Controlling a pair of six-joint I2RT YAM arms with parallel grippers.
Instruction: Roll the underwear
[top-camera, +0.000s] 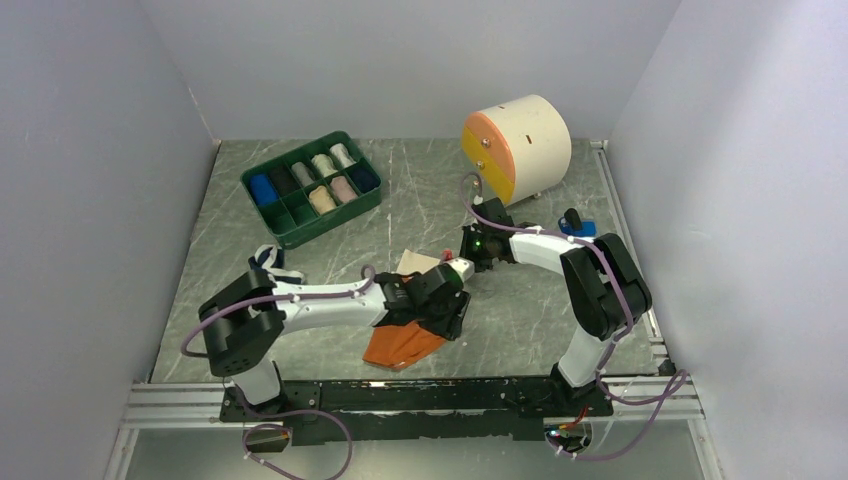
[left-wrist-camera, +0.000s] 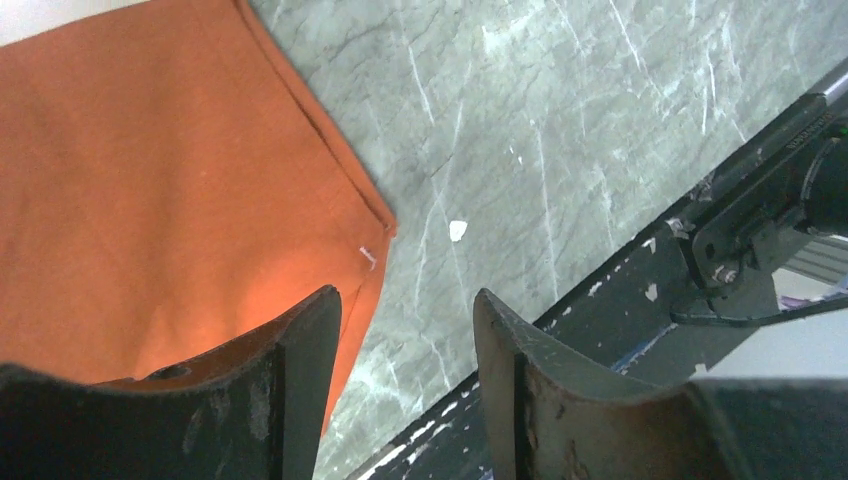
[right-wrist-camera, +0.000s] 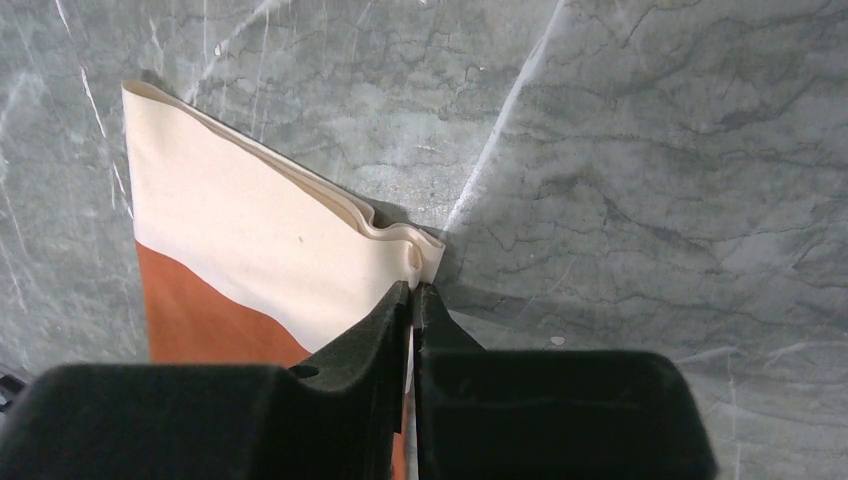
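Observation:
An orange underwear (top-camera: 400, 345) with a cream waistband (top-camera: 416, 262) lies flat on the table, partly hidden under my left arm in the top view. The waistband (right-wrist-camera: 250, 180) faces the far side. Its right corner is bunched up between the fingertips of my right gripper, which are close together on the cloth. My left gripper stands open above the underwear's near right part. The orange corner (left-wrist-camera: 375, 235) shows just ahead of its fingers, with no cloth pinched between them.
A green divided box (top-camera: 310, 230) with several rolled cloths stands at the back left. A cream drum-shaped container (top-camera: 530, 150) is at the back right. Dark blue cloth (top-camera: 268, 258) lies at left, beside my left arm.

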